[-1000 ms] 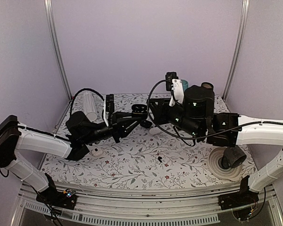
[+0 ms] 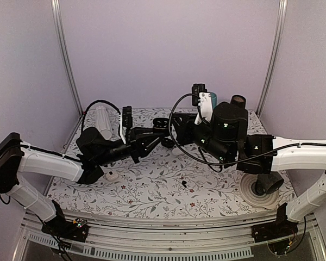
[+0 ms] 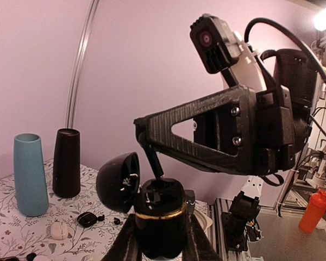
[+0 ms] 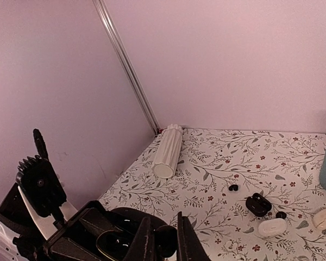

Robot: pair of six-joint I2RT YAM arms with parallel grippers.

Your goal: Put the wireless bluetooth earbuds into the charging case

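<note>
My left gripper is shut on a black charging case (image 3: 160, 220) with a gold band, held above the table. The case's round lid (image 3: 118, 182) stands open. From the right, my right gripper reaches over the case, shut on a small black earbud (image 4: 165, 242). Its fingertips (image 3: 156, 167) point down and meet the case's top in the left wrist view. How deep the earbud sits in its slot is hidden. In the top view the case (image 2: 162, 123) lies between both grippers.
On the table lie another black case (image 4: 258, 205), a white case (image 4: 272, 227) and small black earbuds (image 4: 233, 187). A blue vase (image 3: 30, 174) and a dark vase (image 3: 67, 163) stand behind, and a white ribbed cup (image 4: 168, 152) lies on its side at the back left. The front middle is mostly clear.
The right arm has shifted very slightly, a little lower in the top view. The left arm and the case it holds have hardly moved.
</note>
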